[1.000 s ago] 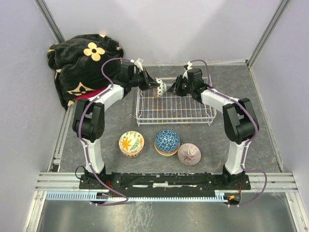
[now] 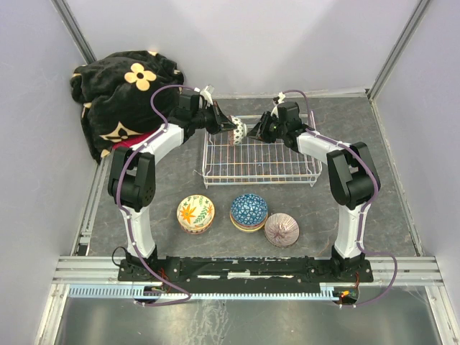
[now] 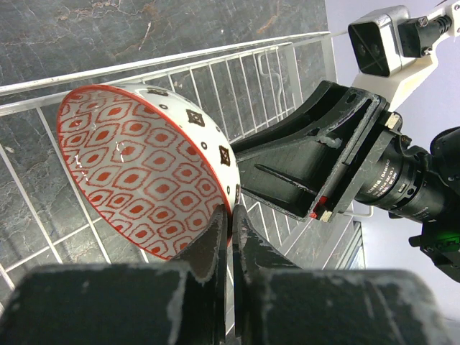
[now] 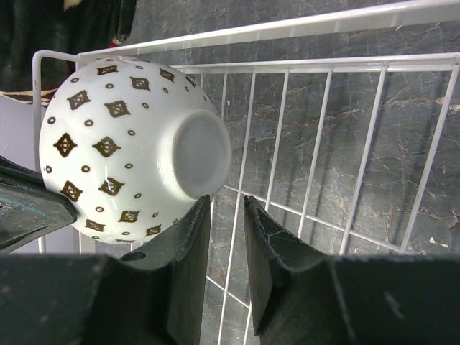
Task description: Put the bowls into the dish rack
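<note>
A white bowl with dark diamond marks outside and a red pattern inside [image 3: 136,169] stands tilted on its side over the left part of the white wire dish rack [image 2: 266,177]. My left gripper is shut on its rim. Close to the bowl's foot is my right gripper, its fingers slightly apart with nothing between them. The right wrist view shows the bowl's outside [image 4: 108,151] just left of those fingers; whether they touch it I cannot tell. In front of the rack sit a leaf-patterned bowl [image 2: 195,212], a blue bowl [image 2: 249,209] stacked on another, and a ribbed purplish bowl [image 2: 282,230].
A dark flowered cloth bundle [image 2: 126,93] lies at the back left, beside the left arm. The rack's middle and right wires are empty. Walls close in the back and both sides.
The right arm has shifted slightly left, bringing its gripper to the bowl's foot side. The left gripper and the bowl have stayed in place.
</note>
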